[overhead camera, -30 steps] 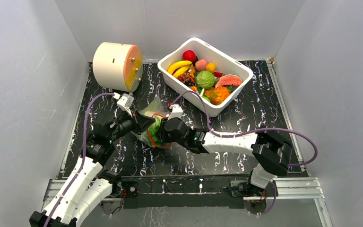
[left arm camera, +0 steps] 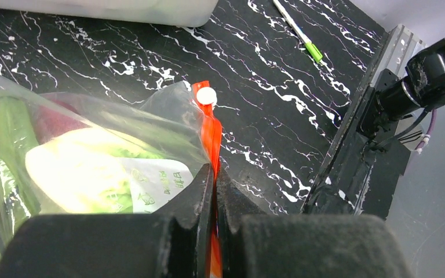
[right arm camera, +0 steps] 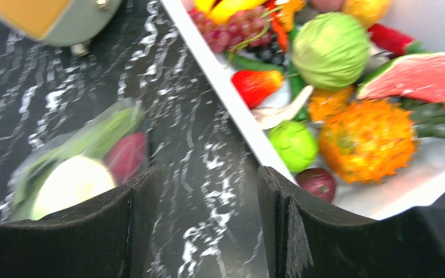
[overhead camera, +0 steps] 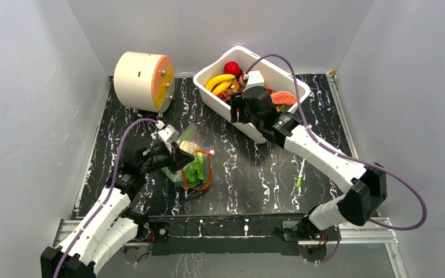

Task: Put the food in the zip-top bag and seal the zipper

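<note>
The clear zip top bag [overhead camera: 190,136] lies left of centre, its mouth edged by an orange zipper strip [left arm camera: 211,136] with a white slider [left arm camera: 207,95]. Inside are green leaves [overhead camera: 195,169], a pale round food [left arm camera: 81,168], something dark red and a long green item. My left gripper is shut on the strip at the bag's mouth. The right gripper stands part open over the near side of the white bin [overhead camera: 213,104]; only bare table and the bin's wall show between its fingers.
The bin holds fruit and vegetables: bananas [overhead camera: 219,82], a cabbage [right arm camera: 330,51], a watermelon slice [right arm camera: 417,81], a spiky orange fruit [right arm camera: 368,145]. A cream drum [overhead camera: 136,81] stands back left. A green-tipped pen [overhead camera: 299,176] lies right, with clear table between it and the bag.
My right gripper has left the bag's mouth, going up and right to the bin. The left one has shifted slightly right and down, still at the bag.
</note>
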